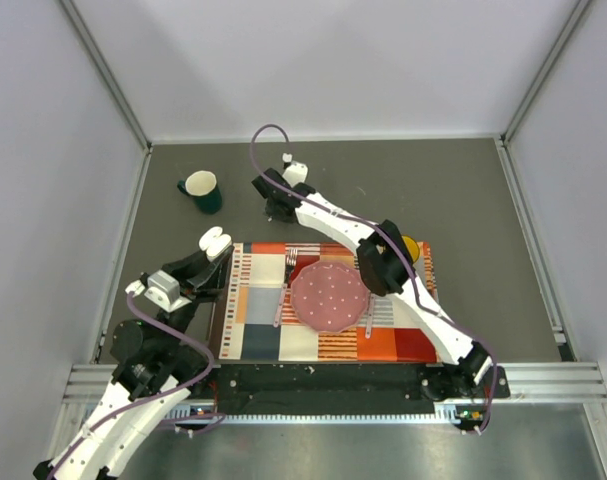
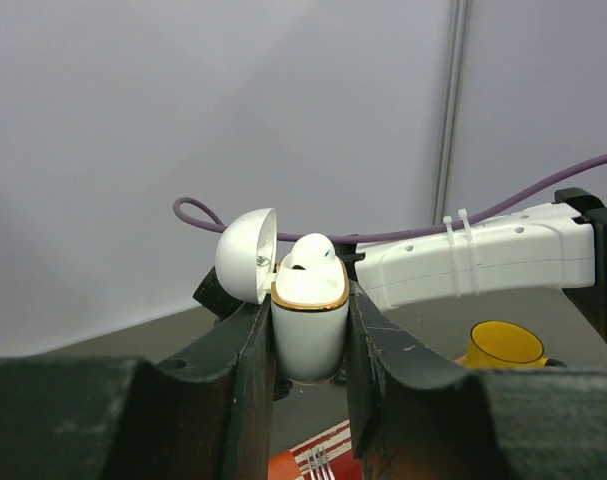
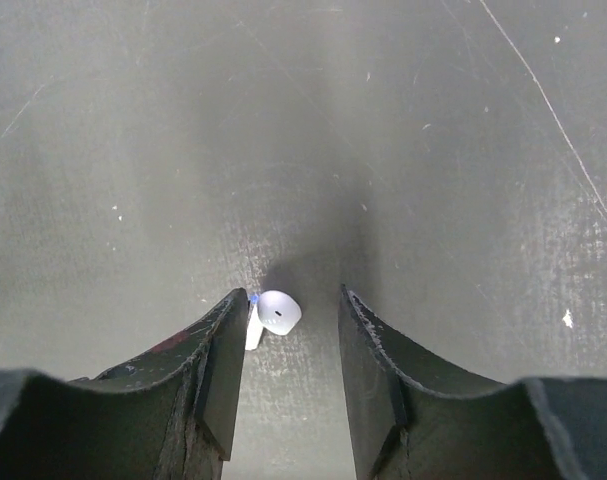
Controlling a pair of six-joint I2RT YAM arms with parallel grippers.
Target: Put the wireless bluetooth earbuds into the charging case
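Observation:
My left gripper is shut on the white charging case [image 2: 309, 345], which stands upright with its lid [image 2: 247, 255] flipped open. A rounded white piece, looking like an earbud, pokes up from the case. In the top view the case [image 1: 215, 242] is held left of the placemat. On the grey table lies a white earbud [image 3: 279, 314], stem toward the lower left. My right gripper is part open over it, the earbud between the fingers and closer to the left finger [image 3: 223, 345]. From the top, the right arm mostly hides this spot.
A dark green mug [image 1: 203, 191] stands left of the right gripper. The placemat [image 1: 260, 340] carries a pink plate [image 1: 329, 297] and cutlery. A yellow mug [image 2: 505, 345] sits beneath the right arm. Bare table lies at the back right.

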